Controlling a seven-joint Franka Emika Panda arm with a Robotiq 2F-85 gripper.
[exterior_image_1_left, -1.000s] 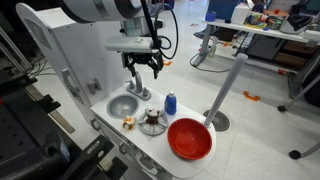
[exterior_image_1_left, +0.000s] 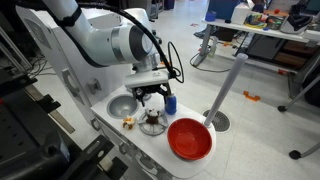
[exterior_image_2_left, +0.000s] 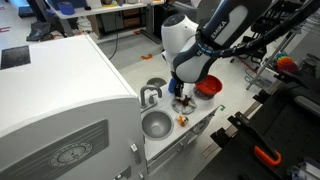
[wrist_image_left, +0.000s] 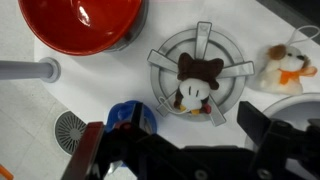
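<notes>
My gripper stands open in the wrist view, its dark fingers far apart and nothing seen held between them. It hangs above the play-kitchen top. Ahead of it, a brown-and-white plush toy (wrist_image_left: 195, 88) lies on the grey burner ring (wrist_image_left: 164, 63). A blue object (wrist_image_left: 132, 112), partly covered by the left finger, is close by; it stands upright behind the burner in exterior view 1 (exterior_image_1_left: 170, 104). The white plush dog with an orange scarf (wrist_image_left: 290, 66) sits between burner and sink.
A red bowl (exterior_image_1_left: 190, 139) occupies the counter's right end. The round metal sink (exterior_image_1_left: 123, 107) is at the left, near a faucet (exterior_image_2_left: 150, 97). A grey post (exterior_image_1_left: 226, 88) rises beyond the bowl. Open floor (exterior_image_1_left: 262, 130) lies to the right.
My gripper has come down and moved rightward, from near the faucet towards the burner and blue object. The toys, bowl and blue object look unmoved.
</notes>
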